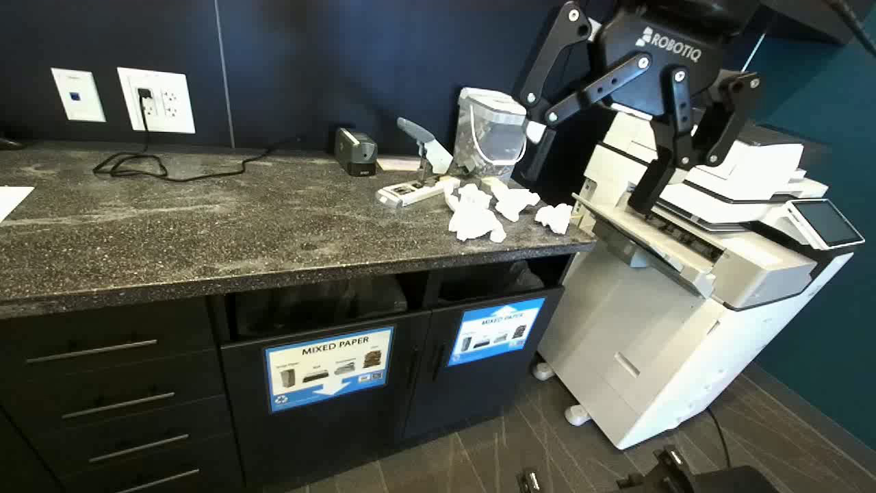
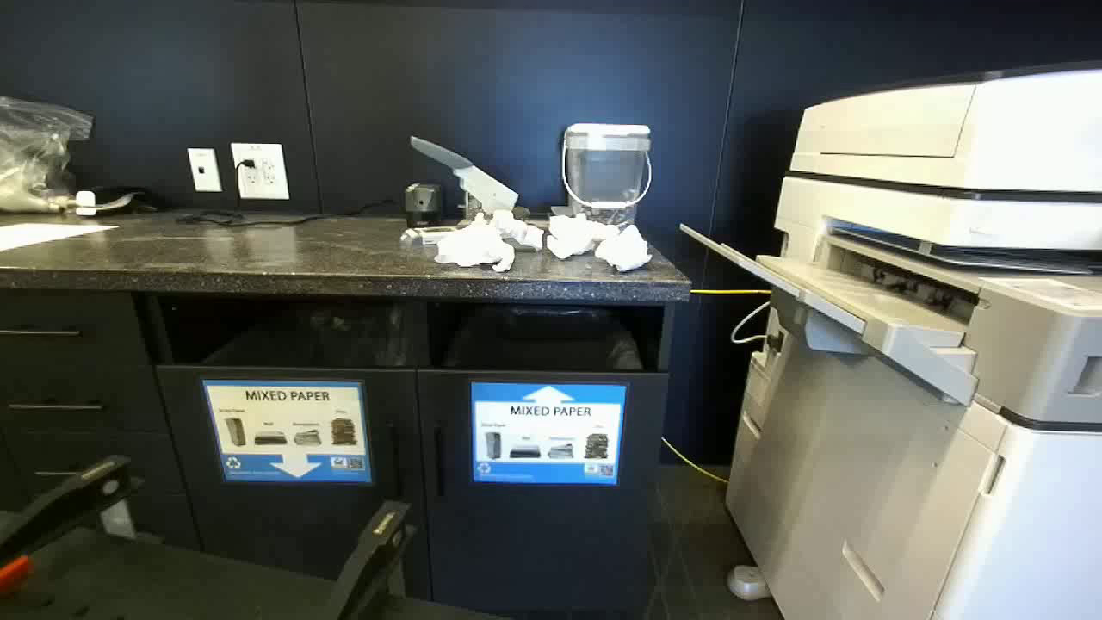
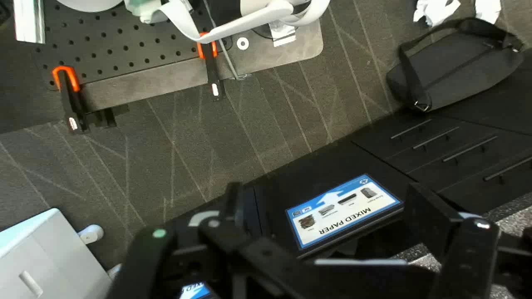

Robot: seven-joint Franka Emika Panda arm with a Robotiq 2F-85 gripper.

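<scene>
My gripper (image 1: pixel 593 168) hangs open over the counter's right end and the printer in exterior view 1, nothing between its fingers. In the wrist view the open gripper shows its two fingers well apart, with a mixed paper sign (image 3: pixel 344 211) visible beyond the gap. White crumpled paper (image 1: pixel 476 220) lies in several wads near the counter's right edge. One separate wad (image 2: pixel 625 249) sits closest to that edge in exterior view 2, where the gripper does not show. Behind the wads stand a stapler (image 2: pixel 467 176) with its arm raised and a clear lidded bucket (image 2: pixel 605 170).
Below the counter (image 2: pixel 341 248) are two dark openings above cabinet doors with mixed paper signs. A large printer (image 2: pixel 888 238) stands to the right, its tray sticking out toward the counter. A black pencil sharpener (image 1: pixel 355 152) sits at the back. The counter's left middle is mostly clear.
</scene>
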